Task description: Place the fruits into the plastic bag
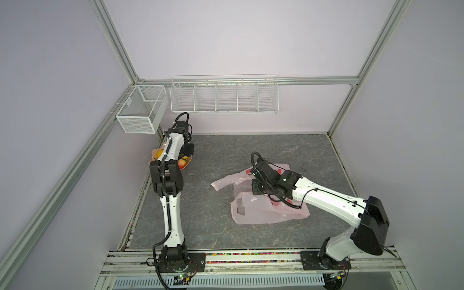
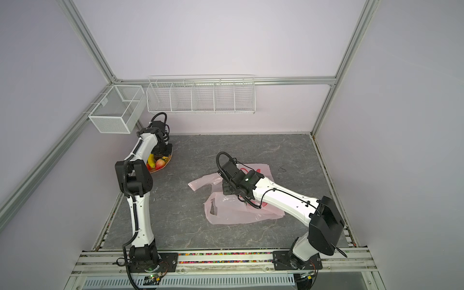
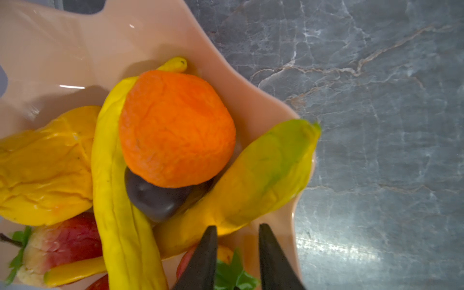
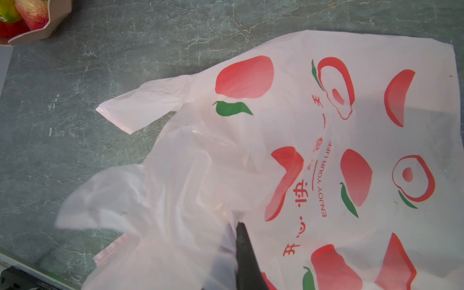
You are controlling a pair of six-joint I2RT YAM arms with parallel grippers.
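Observation:
In the left wrist view, a peach-coloured bowl (image 3: 212, 53) holds an orange (image 3: 176, 128), a banana (image 3: 108, 159), a yellow-green fruit (image 3: 261, 174), a wrinkled yellow fruit (image 3: 53, 166), a dark purple fruit (image 3: 159, 198) and a red-and-cream fruit (image 3: 70, 241). Over the bowl's side, my left gripper is open, its fingers apart, with nothing held; green leaves show beyond the gap. The pink plastic bag (image 4: 299, 116) lies spread on the counter. My right gripper is shut on its film, which hides one finger.
A white wire basket (image 1: 140, 120) hangs on the left wall, and a wire rack (image 1: 224, 99) hangs along the back wall, near the left arm. Grey counter (image 1: 203, 203) between bowl and bag is clear.

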